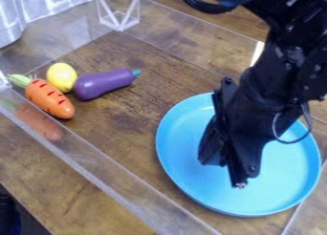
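My black gripper (230,162) hangs low over the blue round plate (284,181) on the right, hiding part of its middle. Its fingertips point down at the plate; whether they hold anything is hard to make out. On the left lie a purple eggplant (105,83), a yellow lemon (61,75) and an orange carrot (49,97).
A clear plastic wall (90,170) runs along the lower left, with a clear bracket (118,16) at the back. Bare wooden floor (147,115) lies between the vegetables and the plate.
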